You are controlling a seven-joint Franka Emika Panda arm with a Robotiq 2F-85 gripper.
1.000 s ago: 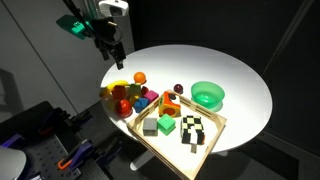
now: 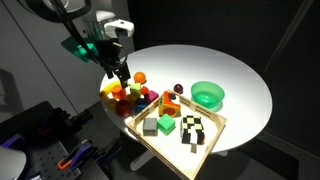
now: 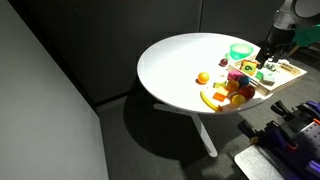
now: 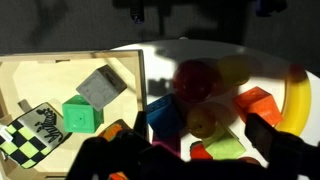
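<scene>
My gripper (image 2: 118, 77) hangs above the near left part of the white round table, right over the fruit and blocks on it. In the wrist view its dark fingers (image 4: 264, 136) stand wide apart, with nothing held. Below and ahead of them lies a cluster: a dark red round fruit (image 4: 197, 80), a yellow fruit (image 4: 233, 69), a blue block (image 4: 165, 116), an orange-red block (image 4: 258, 104), a green block (image 4: 224, 146) and a banana (image 4: 297, 102). The fingers and gripper body hide part of the cluster's lower side in that view.
A wooden tray (image 2: 219, 122) holds a grey block (image 2: 150, 127), a green block (image 2: 166, 124) and a checkered piece (image 2: 192, 128). Behind it sits a green bowl (image 2: 207, 94). An orange ball (image 2: 140, 77) lies apart. The table's far side is clear.
My gripper has moved rightward and lower in exterior view 1, coming over the fruit and blocks. The objects on the table have not visibly moved.
</scene>
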